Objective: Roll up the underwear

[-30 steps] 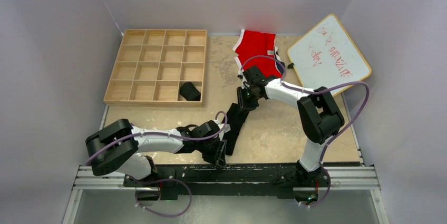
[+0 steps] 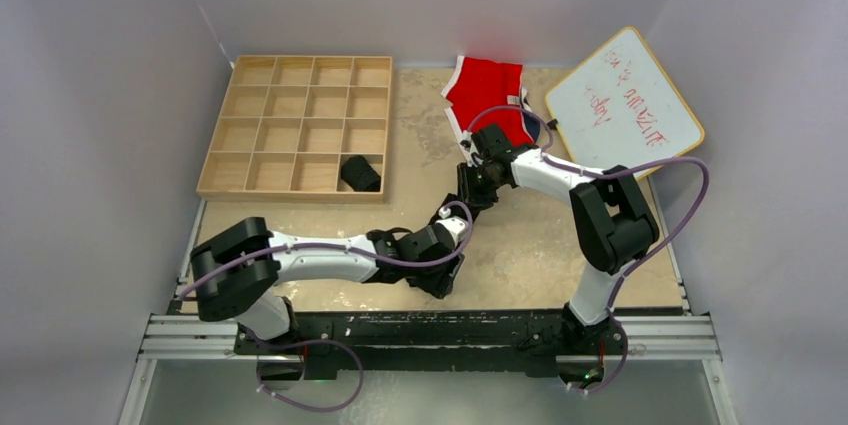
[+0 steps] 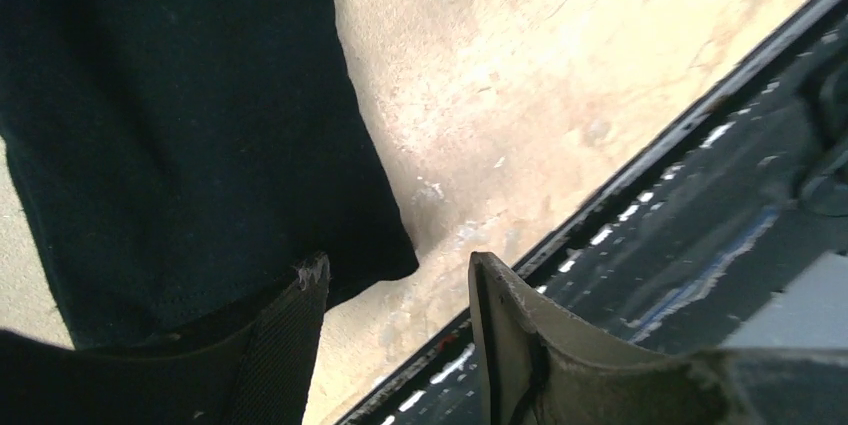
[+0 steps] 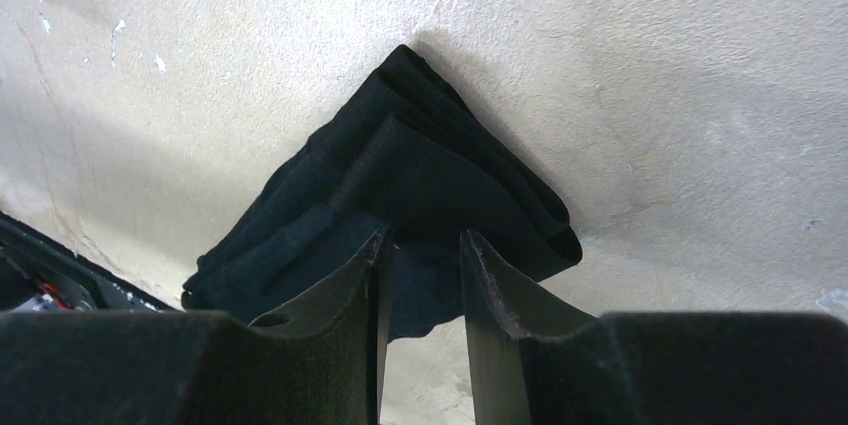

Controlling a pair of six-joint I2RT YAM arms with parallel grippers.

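Observation:
The black underwear (image 3: 210,115) lies on the table as a folded strip between my grippers. In the left wrist view, my left gripper is open at one end of it; a corner of the cloth shows between the fingertips. Over the other end, where the folds (image 4: 440,165) lie in layers, my right gripper has its fingers apart, with cloth visible behind the gap. Whether those fingers touch the cloth, I cannot tell. From the top, the left arm covers most of the underwear.
A wooden grid box (image 2: 388,125) stands at the back left with a black roll (image 2: 360,174) in one cell. A red cloth (image 2: 485,85) lies at the back, near a tilted whiteboard (image 2: 627,100). The table's front edge is close to the left gripper.
My left gripper has moved right from the front edge and now sits over the underwear's near end. The right gripper has shifted only slightly to the right.

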